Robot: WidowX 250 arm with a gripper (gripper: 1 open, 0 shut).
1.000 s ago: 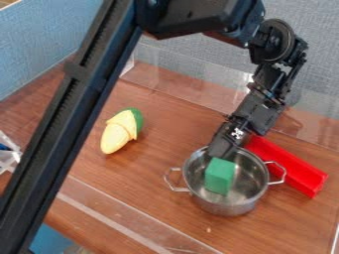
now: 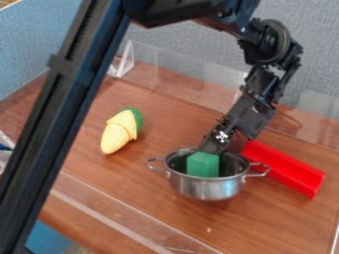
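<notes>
A steel two-handled pot [image 2: 208,185] stands on the wooden table [image 2: 146,213], with a green block [image 2: 203,164] inside it. My gripper [image 2: 220,139] is angled down at the back rim of the pot, just behind the block; its fingertips are dark and partly hidden, and I see nothing clearly held between them.
A red bar [image 2: 284,169] lies right of the pot toward the back. A yellow corn with green husk [image 2: 119,133] lies to the left. Clear low walls edge the table, and the black arm frame hides much of the left side.
The pot and block have shifted back and left from where they were a second ago, and the block looks more upright. My gripper has moved slightly down and left.
</notes>
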